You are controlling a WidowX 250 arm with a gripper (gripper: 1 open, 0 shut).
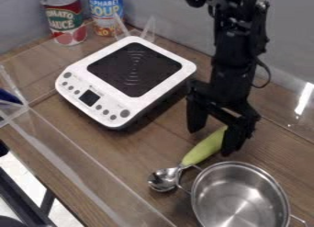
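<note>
The black gripper [218, 131] hangs low over the upper end of a spoon with a pale green handle [196, 153]. Its fingers appear apart, one on either side of the handle's end; whether they touch it I cannot tell. The spoon's metal bowl [164, 179] lies on the wooden counter, just left of a steel pot [240, 198].
A white induction cooker [92, 72] sits left of the arm. A tomato sauce can [65, 19] and an alphabet soup can [106, 12] stand at the back left. A wall runs behind the arm. The counter left of the spoon [105, 157] is otherwise clear.
</note>
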